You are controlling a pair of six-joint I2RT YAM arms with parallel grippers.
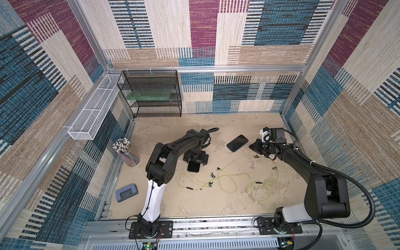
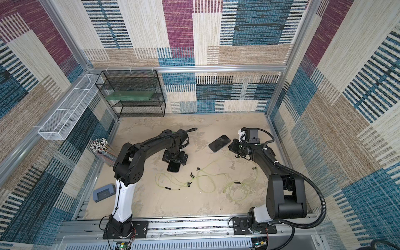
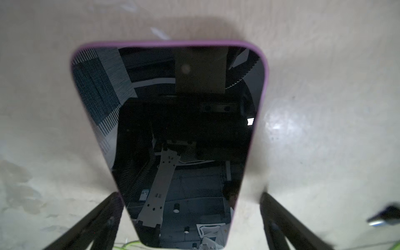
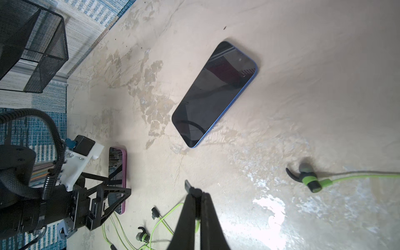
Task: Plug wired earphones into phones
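Observation:
A dark phone with a pink edge (image 3: 183, 137) lies flat on the table, screen up. My left gripper stands open over it, with one finger on either side of the phone's near end. Another phone, blue-edged (image 4: 214, 93), lies tilted on the table to the right of the first. My right gripper is shut just beyond that phone's right end, and nothing shows between its fingers. Green-corded earphones (image 1: 227, 183) are spread over the front middle of the table; an earbud (image 4: 310, 179) lies to the right in the right wrist view.
A blue-grey case (image 1: 126, 192) sits at the front left, near a cup of white-tipped sticks (image 1: 126, 152). A black wire rack (image 1: 152, 93) stands at the back left. The back strip of the table and its front right corner are otherwise clear.

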